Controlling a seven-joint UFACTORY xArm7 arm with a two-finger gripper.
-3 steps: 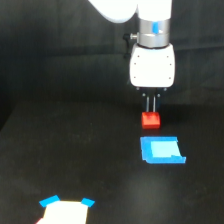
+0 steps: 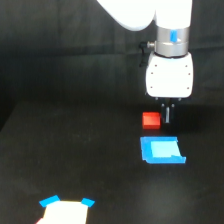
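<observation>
A small red block (image 2: 151, 120) rests on the black surface, right of centre. Just to its right are the dark fingertips of my gripper (image 2: 168, 114), low beneath the white hand. They look close together, but at this size I cannot tell whether the fingers are open or shut. The red block appears to lie outside them, on their left. In front of the block is a pale patch edged with blue tape (image 2: 147, 154).
A second pale patch with blue tape at its corners (image 2: 66, 213) is at the lower left, cut off by the frame edge. The black surface between the two patches is otherwise bare, and so is the left side.
My gripper has moved right and somewhat lower, from above the red block to beside it. Its fingers look closer together now. The block has not visibly moved.
</observation>
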